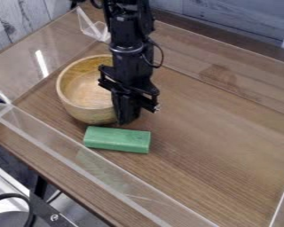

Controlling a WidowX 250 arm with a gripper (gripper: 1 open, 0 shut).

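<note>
A black gripper (124,110) hangs from the arm at centre, low over the right side of a light wooden bowl (82,89), whose right part it hides. Its fingertips look close together; whether anything is between them is unclear. A green rectangular block (117,139) lies on the wooden table just below the gripper, in front of the bowl.
The table (209,133) is clear to the right. Clear plastic edging runs along the left and lower left, with dark cables (38,208) at the bottom left corner. A small clear object stands at the back left.
</note>
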